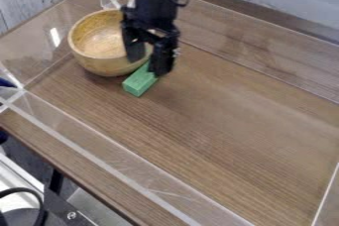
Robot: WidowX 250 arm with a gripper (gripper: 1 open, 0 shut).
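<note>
My gripper (146,54) hangs from the dark arm at the upper middle, open, its black parts over the right side of a wooden bowl (99,44) and the upper end of a green block (142,82). The block lies on the wooden table just right of and below the bowl. Whether the fingers touch either one I cannot tell.
The wooden table (225,141) is clear across the right and front. A black cable runs at the lower left corner, near the table's edge.
</note>
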